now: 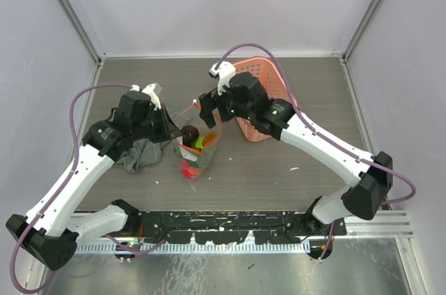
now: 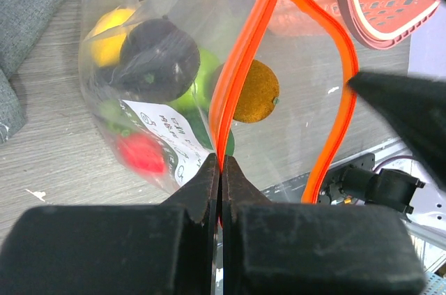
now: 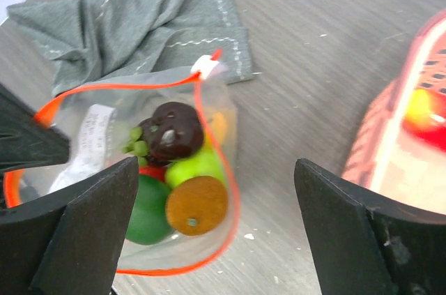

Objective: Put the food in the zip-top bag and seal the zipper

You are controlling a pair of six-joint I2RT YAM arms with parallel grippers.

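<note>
The clear bag (image 1: 190, 161) with an orange zip rim stands with its mouth wide open. In it lie several foods: a dark purple one (image 3: 174, 132), a brown round one (image 3: 197, 206), a green one (image 3: 147, 213), a yellow one (image 2: 111, 37) and a red one (image 2: 142, 152). My left gripper is shut on the bag's orange rim (image 2: 233, 79). Over the bag's far right edge, my right gripper is open with nothing between its fingers. A red food piece (image 3: 426, 122) shows inside the coral basket (image 1: 266, 72).
Behind the right arm, the basket stands at the back right. A grey cloth (image 1: 145, 154) lies left of the bag, under the left arm. Bare table (image 1: 279, 176) is free at the right front.
</note>
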